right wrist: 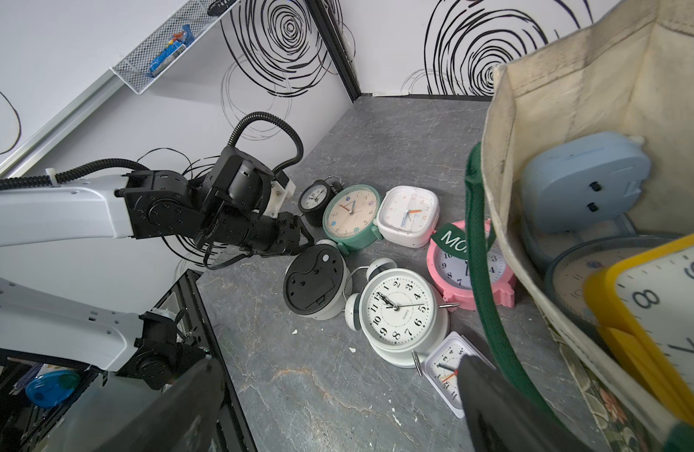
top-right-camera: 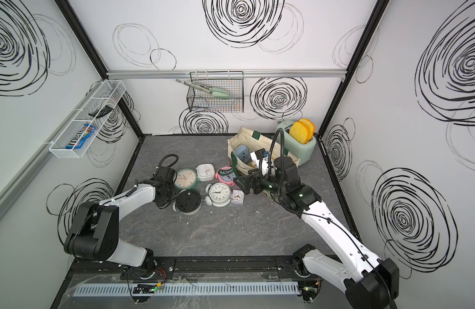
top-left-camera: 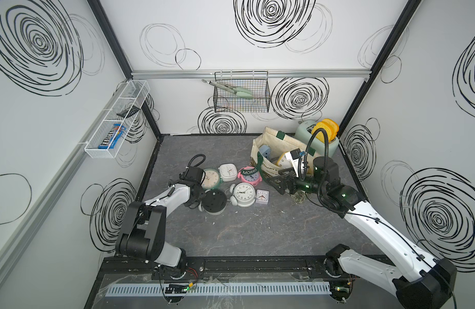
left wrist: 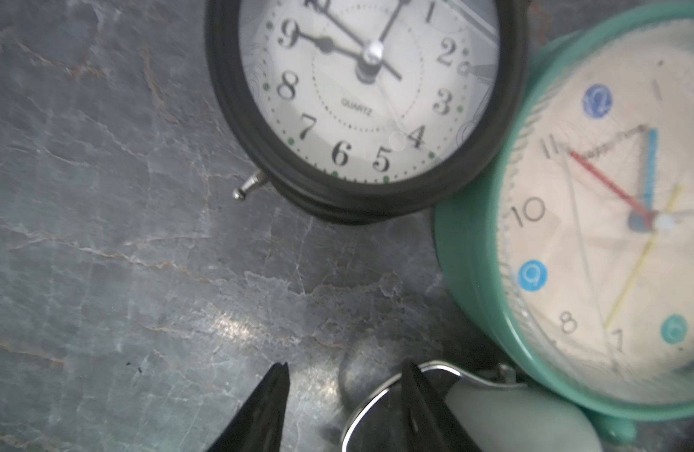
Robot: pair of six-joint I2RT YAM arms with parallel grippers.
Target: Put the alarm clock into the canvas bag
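Note:
My left gripper hangs open over bare table beside a black alarm clock (left wrist: 362, 105), a green clock (left wrist: 587, 226) and an overturned black-backed clock (top-left-camera: 214, 202). To their right lie a white square clock (top-left-camera: 228, 171), pink clock (top-left-camera: 250, 175), white twin-bell clock (top-left-camera: 244, 192) and small square clock (top-left-camera: 262, 196). The canvas bag (right wrist: 550, 98) holds a blue clock (right wrist: 580, 180), a yellow clock (right wrist: 652, 316) and others. My right gripper is open at the bag's front left, its fingers blurred in the right wrist view.
A mint toaster (top-right-camera: 298, 149) with yellow pieces stands behind the bag. A wire basket (top-left-camera: 241, 97) with tongs hangs on the back wall, a white rack (top-left-camera: 106, 149) on the left wall. The table's front (top-left-camera: 247, 237) is clear.

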